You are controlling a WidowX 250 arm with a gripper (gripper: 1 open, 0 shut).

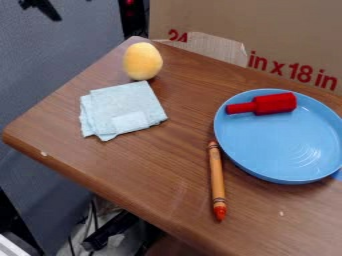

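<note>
On the wooden table (120,170) a pale blue folded cloth (122,109) lies left of centre, with a yellow egg-shaped object (143,60) behind it. A blue plate (281,150) on the right holds a red object with a handle (273,103). An orange crayon (217,181) with a red tip lies left of the plate. The black gripper (40,8) is mostly out of frame at the top left, above the floor area; its state is unclear.
A cardboard box (261,40) stands along the back of the table. The table's left edge borders a grey area. The middle and front left of the tabletop are clear.
</note>
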